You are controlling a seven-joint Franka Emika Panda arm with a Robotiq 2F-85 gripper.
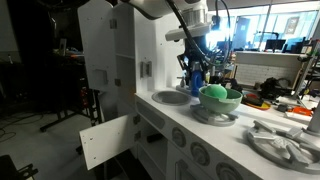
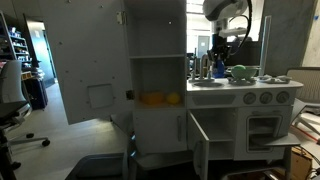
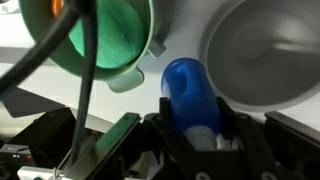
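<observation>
My gripper is shut on a blue bottle-like object [image 3: 188, 88], which sits between its fingers in the wrist view. In exterior view 1 the blue object [image 1: 196, 78] hangs upright below the gripper, behind and left of the light green bowl [image 1: 228, 103]. A darker green round thing [image 1: 215, 91] lies inside that bowl. In the wrist view the blue object is between the bowl [image 3: 151, 18] on the left and the grey sink basin [image 3: 235, 65] on the right.
The bowl stands over a burner plate [image 1: 205, 117]. To the right in exterior view 1 is a round grey burner grate with spokes. Below the counter a cabinet door [image 2: 213, 130] hangs open. Orange items [image 2: 153, 99] sit on a lower shelf. Various tools crowd the table behind.
</observation>
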